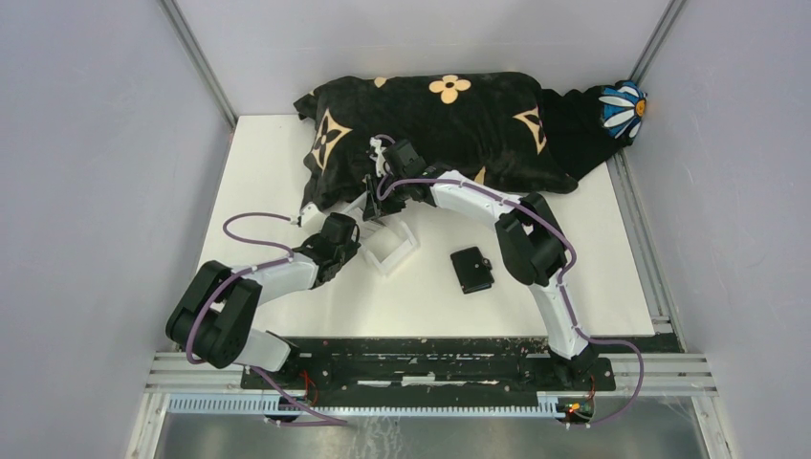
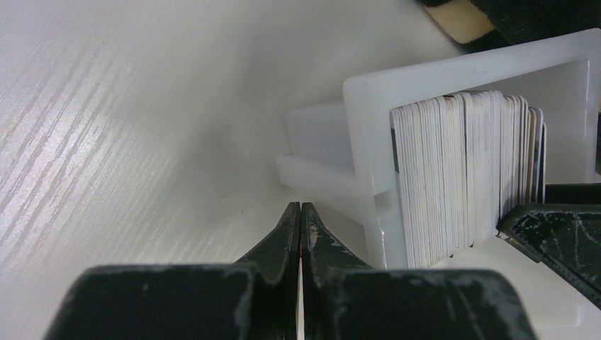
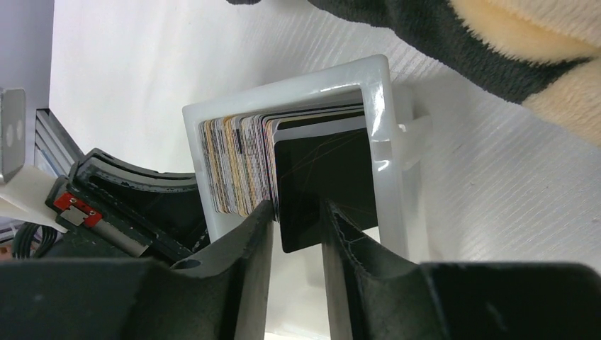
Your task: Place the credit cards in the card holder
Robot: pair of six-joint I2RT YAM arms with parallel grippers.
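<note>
A white box (image 3: 385,142) holds a row of upright cards, with a dark card (image 3: 326,180) at one end of the row in the right wrist view. My right gripper stands part open over that end, its fingertips apart at the edges of the cards; nothing is seen gripped. Beside the box, my left gripper has its fingertips together, and a thin pale line shows between them. The black card holder (image 1: 471,270) lies flat on the table, right of the box, with no gripper near it.
A dark plush blanket (image 1: 430,124) with tan flowers fills the back of the table, close behind the box. The white table (image 1: 574,306) is clear around the card holder and at the front.
</note>
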